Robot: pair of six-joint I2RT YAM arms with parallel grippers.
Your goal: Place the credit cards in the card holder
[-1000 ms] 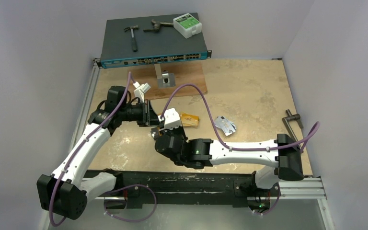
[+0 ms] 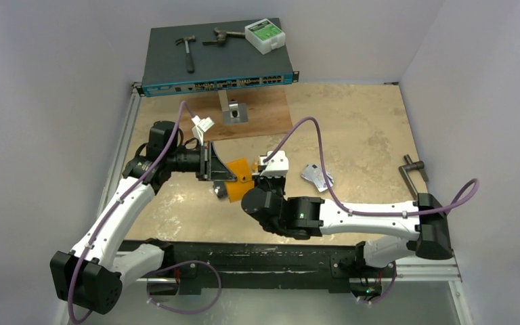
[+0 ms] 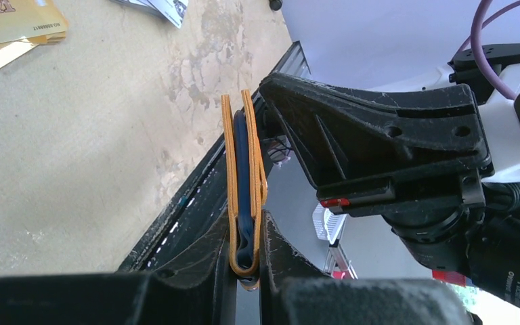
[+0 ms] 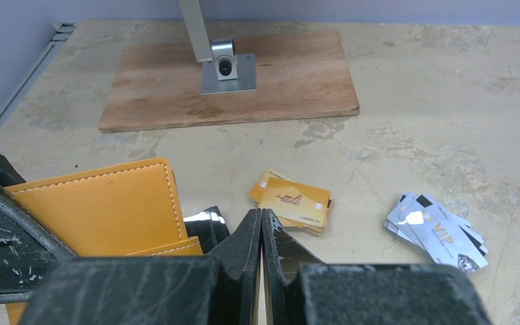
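The orange card holder [image 2: 236, 191] is upright, with my left gripper [image 2: 229, 177] shut on it. In the left wrist view the holder [image 3: 232, 169] is seen edge-on, its two walls slightly spread around a dark lining. My right gripper is shut, nothing between its fingertips; the holder [image 4: 108, 210] stands outside them, to their left. On the table lie gold cards [image 4: 294, 200], a fanned silver stack [image 4: 437, 230] and black cards [image 4: 210, 230], the last partly hidden behind the holder. The silver cards [image 2: 317, 177] also show in the top view.
A wooden board [image 4: 298, 74] with a metal bracket [image 4: 229, 71] lies at the back, below a dark rack unit [image 2: 210, 64] bearing hammers and a white box [image 2: 265, 35]. A dark tool [image 2: 413, 172] rests at the right. The table's right half is mostly clear.
My right gripper closed at the orange card holder but caught no part of it between its fingers. The right gripper has shifted right since a second ago, away from the holder.
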